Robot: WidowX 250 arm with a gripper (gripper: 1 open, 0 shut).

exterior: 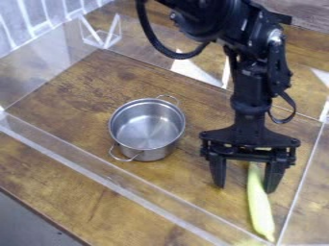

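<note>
My black gripper (245, 171) is low on the right of the wooden table, open, its fingers either side of a spoon with a pale yellow handle (260, 209). The spoon's bowl is hidden under the gripper. A steel pot (146, 130) with two wire handles stands to the left of the gripper, apart from it.
Clear plastic walls (34, 82) edge the work area. The wooden table (96, 86) is bare behind and left of the pot and along the front left.
</note>
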